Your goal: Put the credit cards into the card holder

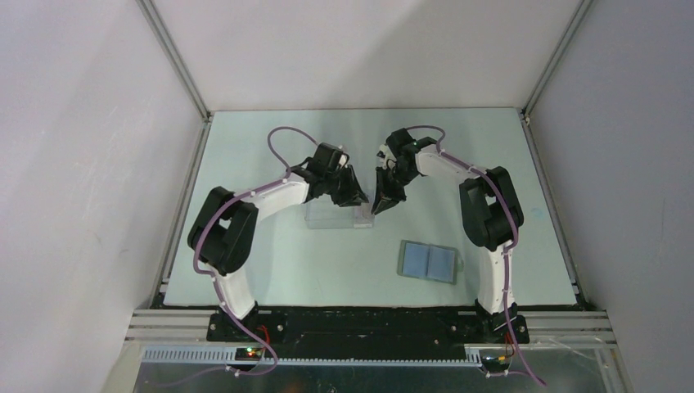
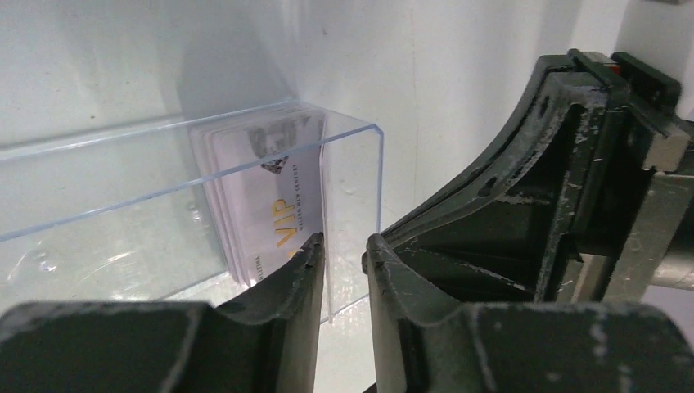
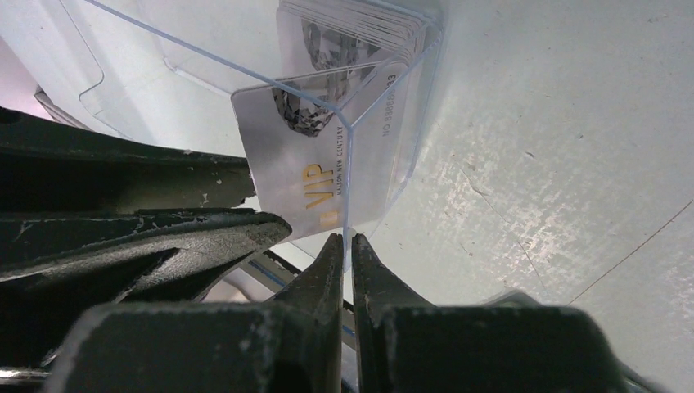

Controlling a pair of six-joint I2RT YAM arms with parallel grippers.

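Note:
A clear plastic box (image 1: 330, 216) lies at the table's middle, with a stack of pale VIP cards (image 1: 363, 218) standing at its right end. One front card (image 3: 292, 151) leans away from the stack in the right wrist view. My left gripper is slightly open over the box's card end, with no card clearly between its fingertips. Facing it, my right gripper is parted by a narrow gap at the box's end corner; whether it touches the wall is unclear. The blue, two-panelled card holder (image 1: 428, 262) lies open at the front right.
Both grippers are close together over the box's right end, with little room between them. The table (image 1: 327, 274) is bare in front of the box and left of the card holder.

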